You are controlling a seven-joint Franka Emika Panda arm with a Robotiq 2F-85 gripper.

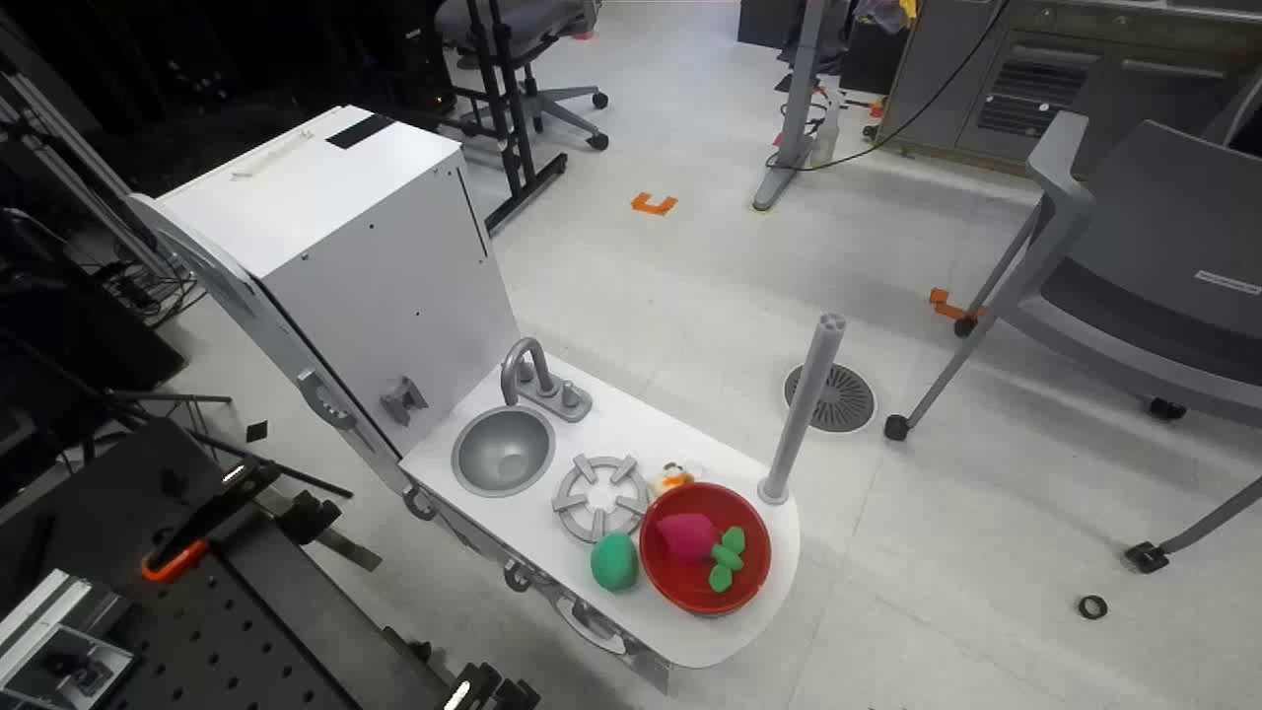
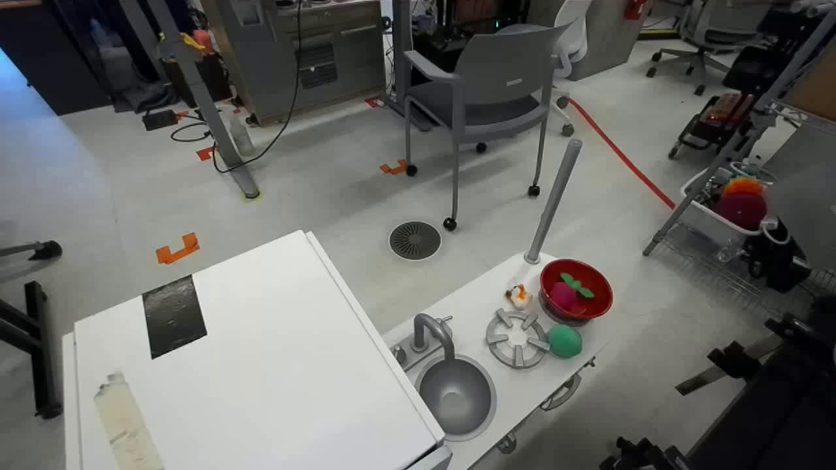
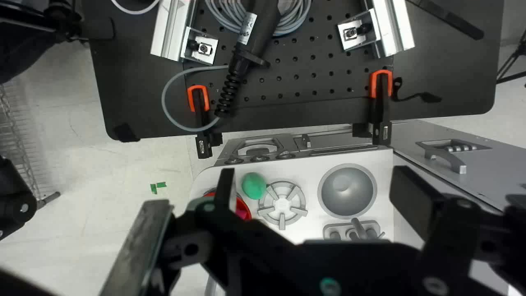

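Note:
In the wrist view my gripper is wide open above the white toy kitchen counter, with nothing held between its fingers. Exterior view 1 shows a red bowl on the counter, holding a pink object and a green leafy piece. A green round object lies beside the bowl, close to the grey burner. Behind the burner sits a small white and orange item. My left finger partly covers the bowl in the wrist view. The gripper does not appear in either exterior view.
A grey sink with a curved faucet stands near the tall white cabinet. One grey post rises from the counter's far corner. The black table with orange clamps borders the kitchen.

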